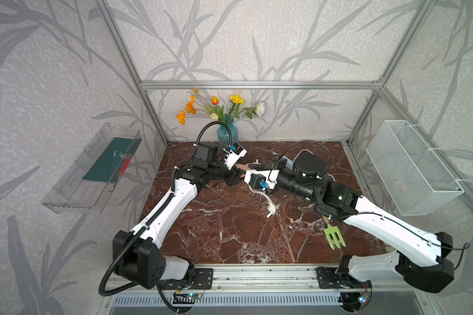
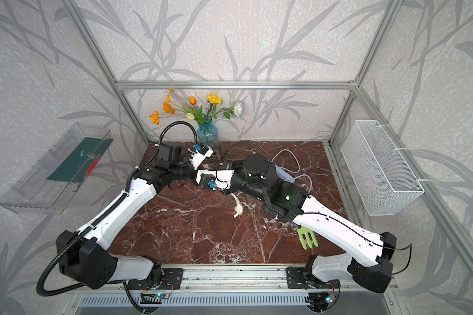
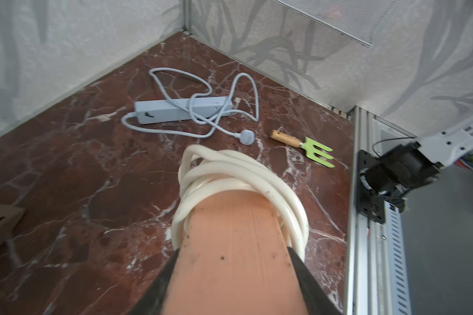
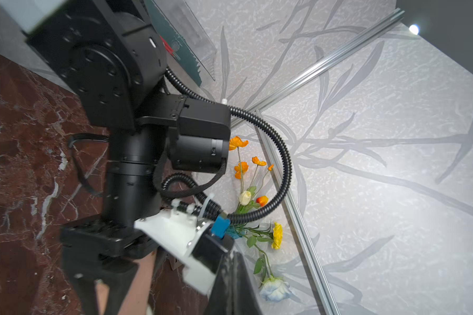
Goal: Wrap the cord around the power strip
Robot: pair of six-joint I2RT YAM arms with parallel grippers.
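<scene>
My left gripper (image 1: 235,176) is shut on a peach-coloured bar (image 3: 235,262) with white cord (image 3: 231,165) wound in several loops round its far end. A white cord end (image 1: 270,207) dangles below, in the top left view. My right gripper is right beside the left one, its fingers shut with nothing seen between them, and hides most of the bar from the top views. A grey power strip (image 3: 163,110) with its own loose cord lies on the table at the back right.
A vase of flowers (image 1: 227,134) stands at the back. A green hand fork (image 1: 333,236) lies at the front right. A clear bin (image 1: 89,173) hangs left, a white mesh basket (image 1: 410,162) right. The front left of the table is clear.
</scene>
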